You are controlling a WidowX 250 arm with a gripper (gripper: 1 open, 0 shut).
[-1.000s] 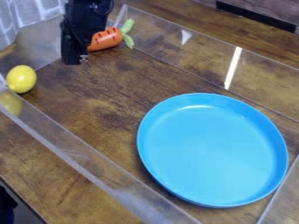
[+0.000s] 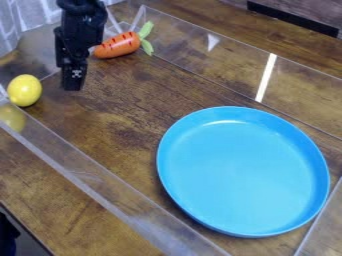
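My black gripper [image 2: 74, 72] is at the upper left, its fingers open and pointing down, with nothing seen between them. A yellow lemon [image 2: 23, 89] lies below and left of it by the clear wall. An orange toy carrot [image 2: 120, 43] with green leaves lies to the right of the gripper, farther back. A blue round plate [image 2: 242, 170] fills the lower right.
Transparent walls border the wooden work surface [image 2: 134, 120] on several sides. The middle of the surface between gripper and plate is clear.
My gripper has moved down and left, away from the carrot and toward the lemon. The lemon, carrot and plate are where they were.
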